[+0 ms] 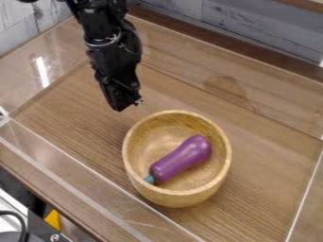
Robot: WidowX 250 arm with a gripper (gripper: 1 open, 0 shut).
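My black gripper [121,98] hangs at the upper left over the wooden table, behind and left of a pale yellow bowl [139,188]. A purple eggplant-like object [183,156] with a teal tip lies inside the bowl. I cannot tell how the gripper's fingers stand, or whether anything is between them.
The wooden table [252,104] is clear to the right and around the gripper. Pale walls border it at the back and sides. A small yellow object [52,218] and a black cable show at the lower left, outside the table.
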